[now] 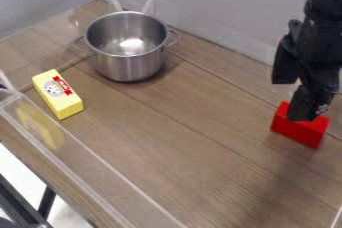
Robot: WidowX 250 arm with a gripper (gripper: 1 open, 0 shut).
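Note:
The black gripper [301, 77] is at the right of the view, raised just above and behind a red block [301, 129] that lies on the wooden table. Whether its fingers are open or shut is hard to tell, and nothing clearly shows between them.
A steel pot [127, 47] with side handles stands at the back left. A yellow box [56, 94] with a red and white label lies at the left edge, near a clear plastic rim. The middle and front of the wooden table [160, 152] are clear, and a pale wall runs behind.

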